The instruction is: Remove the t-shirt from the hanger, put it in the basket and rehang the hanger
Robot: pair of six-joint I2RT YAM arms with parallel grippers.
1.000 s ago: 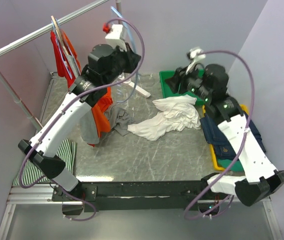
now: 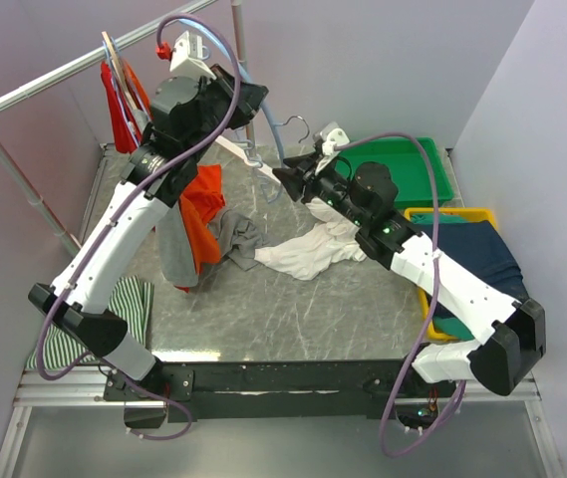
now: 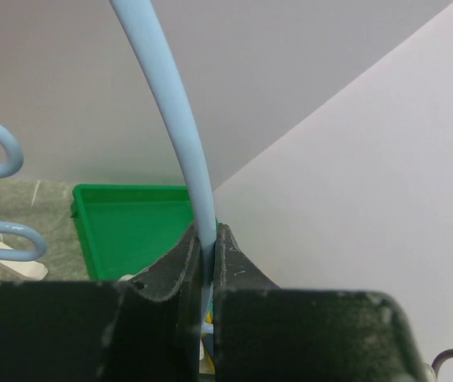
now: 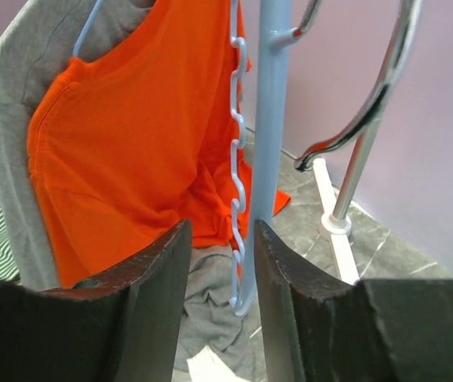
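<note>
My left gripper (image 2: 252, 92) is shut on a light blue plastic hanger (image 3: 170, 111), held high beside the rail. In the right wrist view the hanger's long bar (image 4: 267, 143) hangs upright between the fingertips of my right gripper, which is part open; whether it touches cannot be told. Orange (image 4: 115, 151) and grey (image 4: 11, 103) garments hang behind it. I see no shirt on the held hanger. In the top view more red and orange cloth (image 2: 124, 124) hangs on hangers at the left of the rail.
A white cloth (image 2: 308, 254) and grey cloth lie on the floor panel. A green tray (image 2: 393, 154) stands at back right, a yellow bin (image 2: 477, 215) with dark cloth at right, striped green cloth (image 2: 129, 309) at front left. The rail (image 2: 54, 75) spans the upper left.
My right arm has moved left to the lower part of the held hanger. My left gripper has moved slightly up and left with the hanger.
</note>
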